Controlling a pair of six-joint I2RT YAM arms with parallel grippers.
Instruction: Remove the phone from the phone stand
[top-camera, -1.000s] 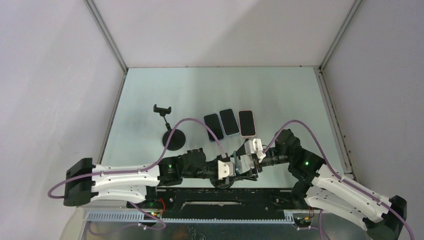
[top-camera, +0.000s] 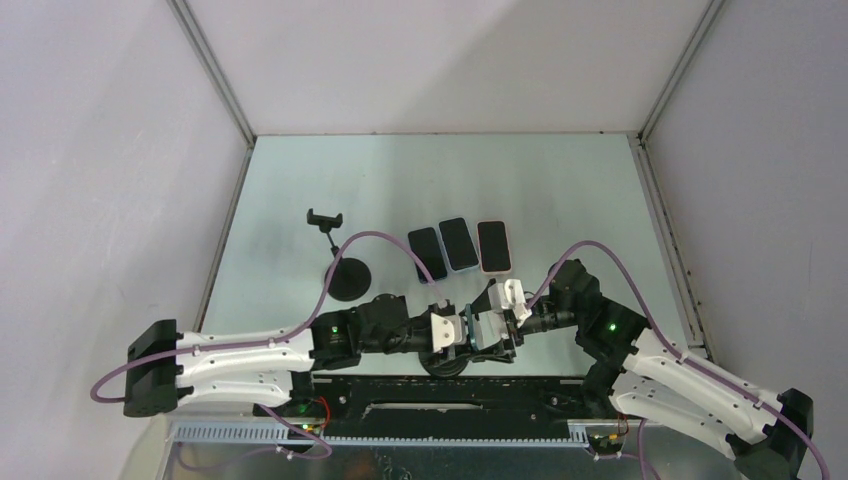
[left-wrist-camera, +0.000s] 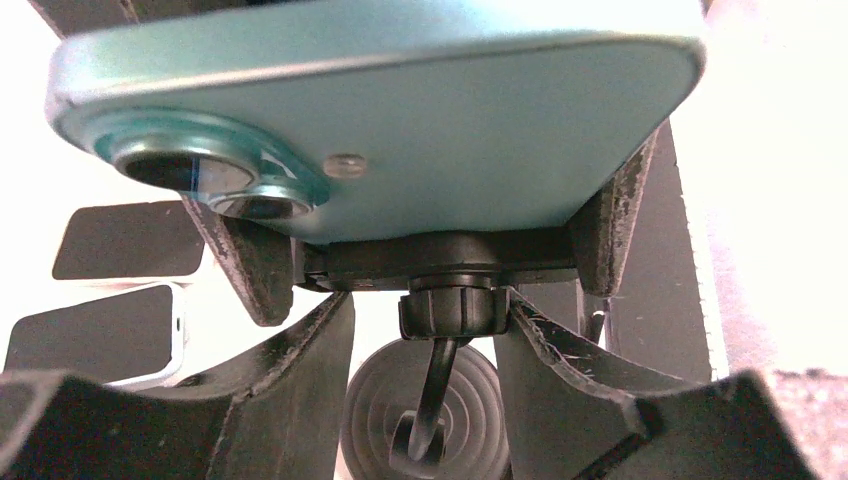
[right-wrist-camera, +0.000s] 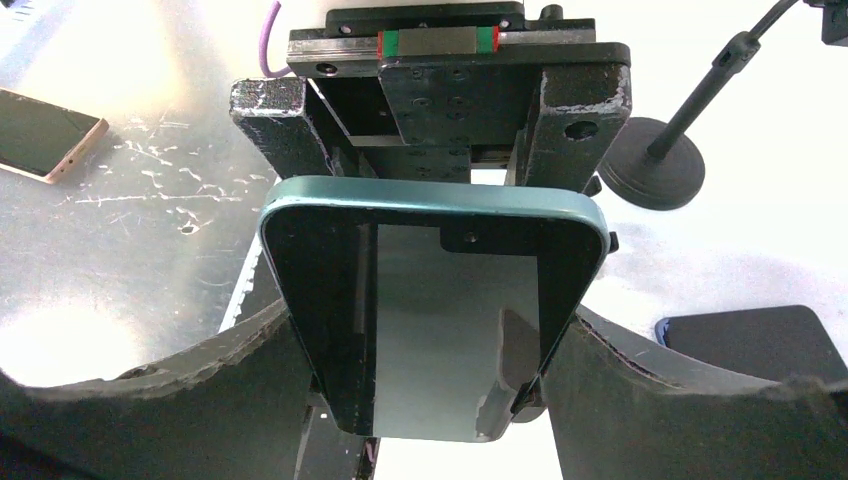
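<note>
A teal phone (left-wrist-camera: 430, 130) fills the upper left wrist view, above the phone stand's black holder and neck (left-wrist-camera: 452, 310); its round base (left-wrist-camera: 370, 420) is below. My left gripper is around that neck, partly open. My right gripper is shut on the phone (right-wrist-camera: 430, 300), whose screen faces its camera. From above, both grippers meet over the stand at the front middle, hiding most of it and the phone.
A second stand (top-camera: 348, 279) is at the left. Three phones (top-camera: 427, 253) lie in a row behind the grippers. The back of the table (top-camera: 440, 170) is clear.
My left arm has shifted slightly from about a second ago, its wrist now a little further back and left. The right arm looks unchanged.
</note>
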